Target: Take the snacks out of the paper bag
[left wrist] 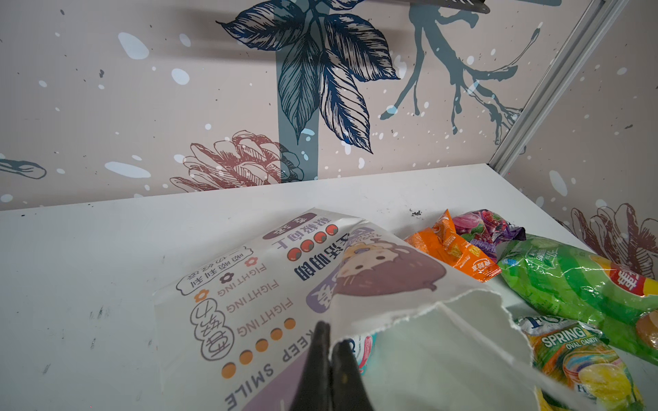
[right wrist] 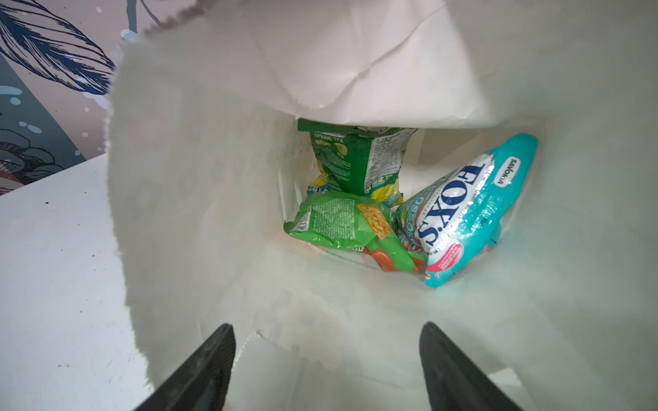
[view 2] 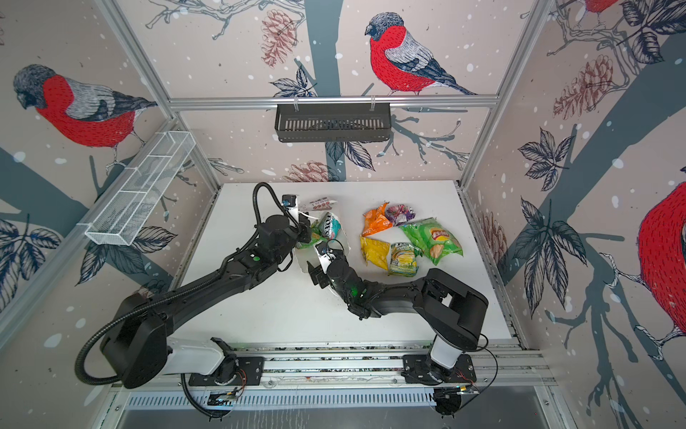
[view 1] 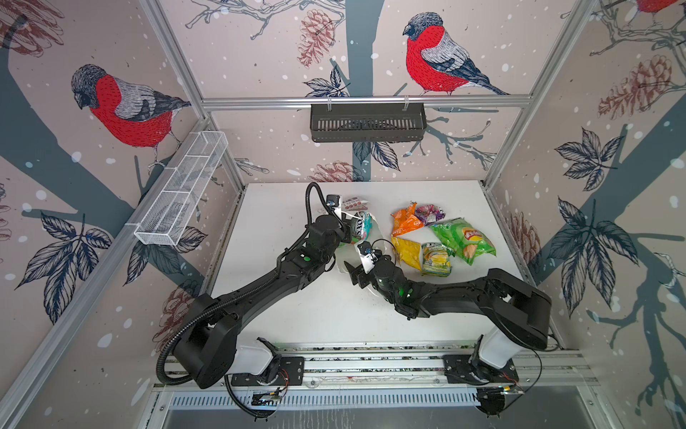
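Observation:
The white paper bag [left wrist: 260, 294] lies on its side with its mouth wide. At its rim, my left gripper is shut on the paper edge, which runs in between its fingertips. Inside, in the right wrist view, are a teal FOX'S pack [right wrist: 455, 212], a green pack [right wrist: 336, 218] in front and a darker green pack [right wrist: 353, 161] behind, partly covering something yellow. My right gripper stands open at the bag's mouth, its fingers apart with only bag paper behind them. It is well short of the packs.
Right of the bag lie an orange pack [view 1: 406, 220], a purple pack [view 1: 429, 213], a large green pack [view 1: 466, 239], a yellow pack [view 1: 407, 251] and a yellow-green candy pack [view 1: 436, 259]. The table [view 1: 264, 228] is clear on the left and at the front.

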